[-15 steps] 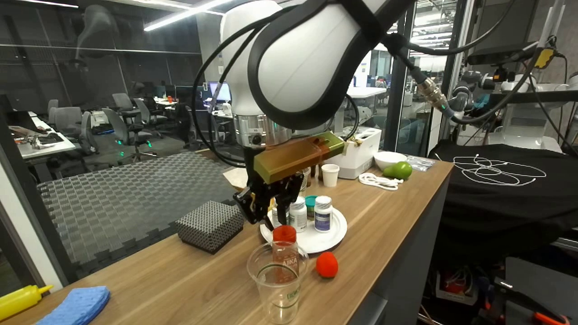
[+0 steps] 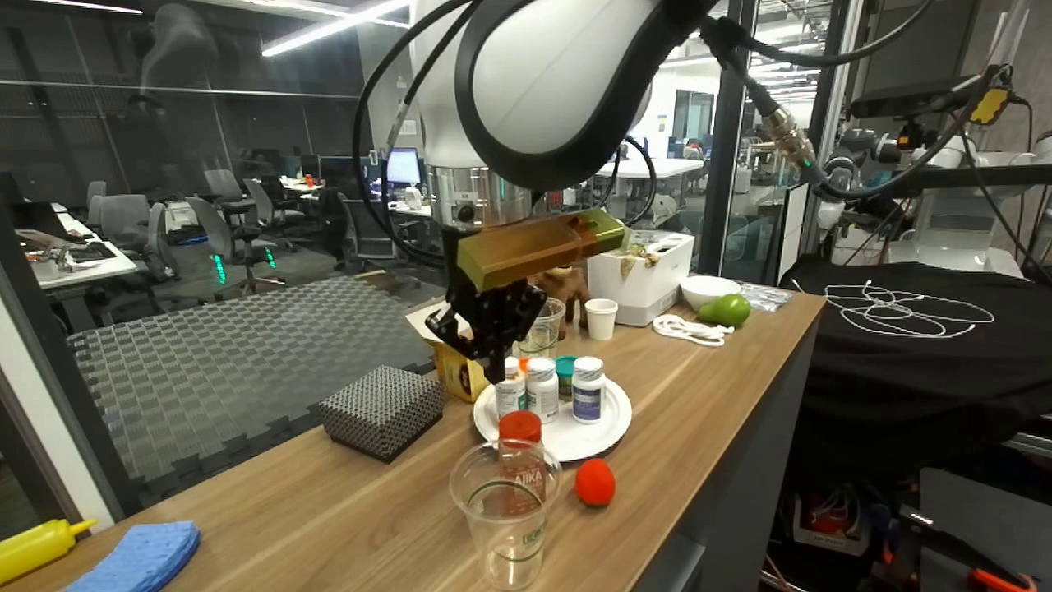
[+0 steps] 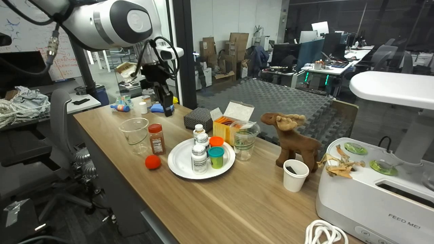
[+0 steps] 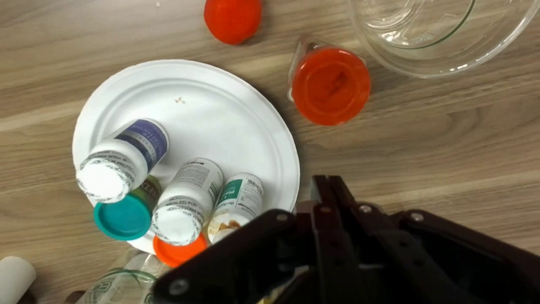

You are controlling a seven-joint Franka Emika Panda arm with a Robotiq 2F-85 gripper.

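Observation:
My gripper is shut, with nothing showing between its fingertips. It hangs in the air above the table, near the plate's edge in the wrist view. A spice jar with a red lid (image 4: 331,86) stands upright on the wood, beside the white plate (image 4: 243,106). On that plate are white bottles, among them one with a purple label (image 4: 144,139), plus a teal-lidded jar (image 4: 123,218) and an orange lid (image 4: 179,251). A clear plastic cup (image 2: 505,513) is close by the jar, and a red ball (image 2: 594,483) rests on the table near both.
Behind the plate are a yellow box (image 3: 221,132), another clear cup (image 3: 244,142), a dark textured box (image 3: 198,119) and a brown toy moose (image 3: 295,140). A white paper cup (image 3: 295,179) stands near the white appliance (image 3: 366,203). Bare wood lies along the table's front.
The arm has risen, lifting my gripper away from the red-lidded jar. Its fingers were spread apart before and are together now. The jar has barely shifted and still stands.

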